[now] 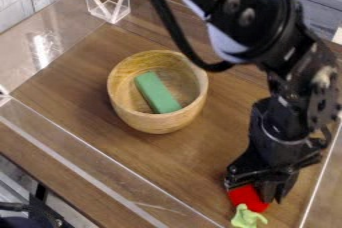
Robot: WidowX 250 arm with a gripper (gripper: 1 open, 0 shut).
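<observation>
The black gripper [267, 188] reaches down at the lower right, its fingertips on or just over a red object [243, 196] with a pale green part [249, 216] below it. The gripper covers much of the red object; whether anything is between its fingers is unclear. A wooden bowl [136, 114] holding a green block [158, 93] stands left of the gripper.
The wooden table [94, 82] has free room left of and below the bowl. Clear rims or panels run along its left and right sides. A small clear holder [110, 4] stands at the upper left.
</observation>
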